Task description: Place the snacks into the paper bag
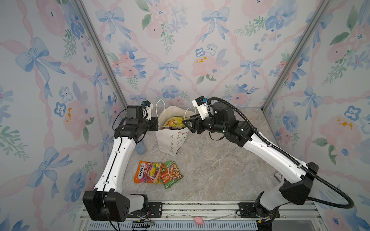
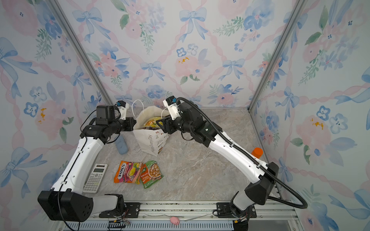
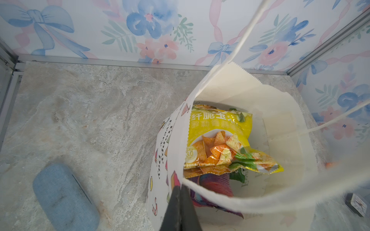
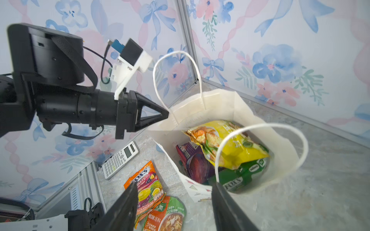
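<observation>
The white paper bag (image 1: 172, 143) stands upright with its top open and handles raised. A yellow chip bag (image 3: 219, 138) lies inside it over a purple pack (image 4: 196, 163) and a green FOX'S pack (image 4: 242, 173). On the table in front, the orange FOX'S candy pack (image 1: 148, 171) partly overlaps a green-and-orange snack pack (image 1: 171, 173). My left gripper is shut at the bag's left rim, with the thin paper edge at its fingertips. My right gripper is open and empty, above the bag's right side by a handle.
A blue case (image 3: 65, 196) lies left of the bag, and a calculator (image 2: 95, 177) lies at the far left. An orange-topped item (image 2: 257, 152) stands at the right edge, partly behind the right arm. The table's middle right is clear.
</observation>
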